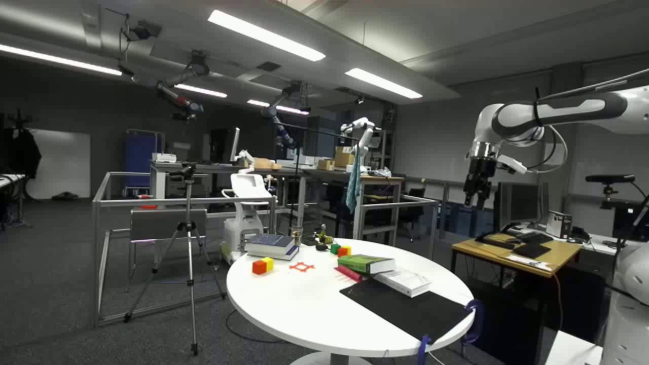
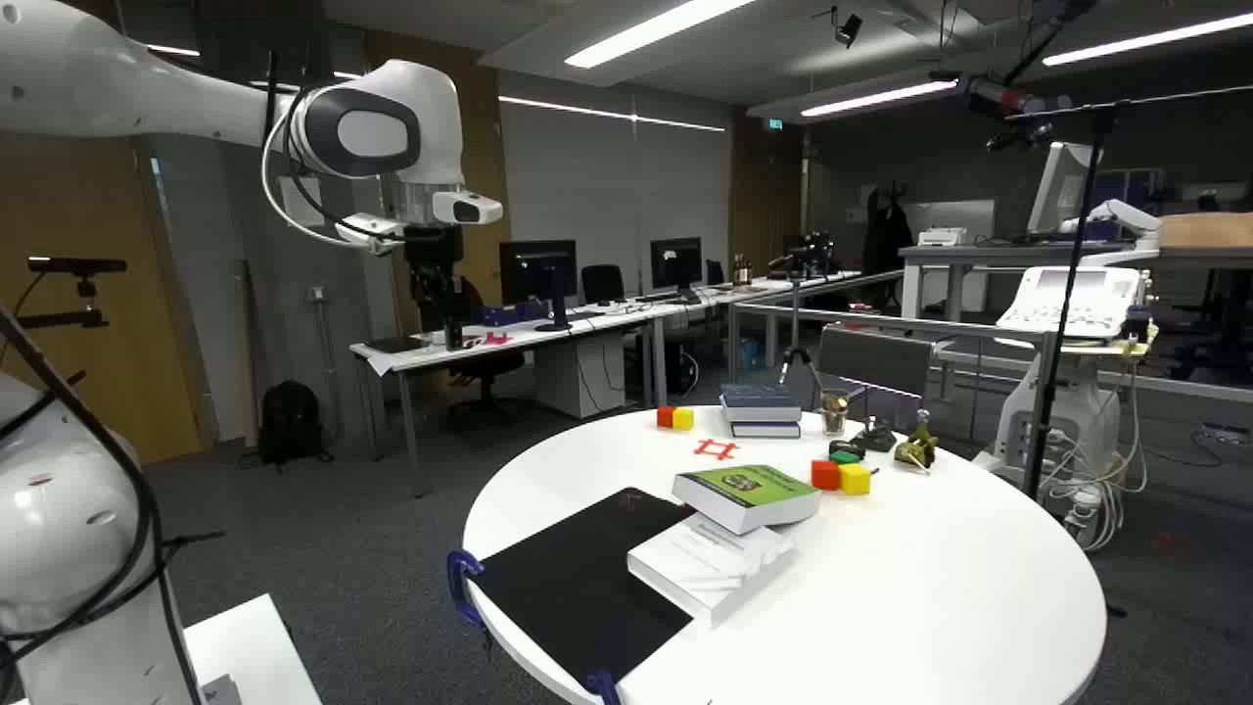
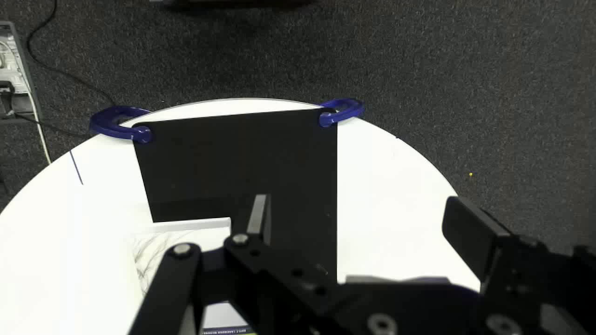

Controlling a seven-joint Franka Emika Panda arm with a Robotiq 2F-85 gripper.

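Note:
My gripper (image 1: 475, 199) hangs high over the table's near side, clear of everything on it. Its fingers stand wide apart in the wrist view, with only the black mat (image 3: 234, 162) and white tabletop showing beneath the gap. A green-covered book (image 2: 752, 488) lies tilted, partly across a white book (image 2: 711, 562) at the mat's edge. Blue books (image 2: 761, 405) are stacked toward the far side. A red cube (image 1: 259, 267) and a yellow cube (image 1: 268, 262) touch near a flat red frame (image 1: 301, 266). Another red cube (image 2: 825, 474) and yellow cube (image 2: 855, 478) sit beside a green piece.
Blue clamps (image 3: 342, 111) pin the mat at the round white table's edge. A glass (image 2: 834, 411) and small dark objects (image 2: 872, 437) stand near the far rim. Bare tabletop (image 2: 940, 587) lies beside the books. A tripod (image 1: 189, 243) stands off the table.

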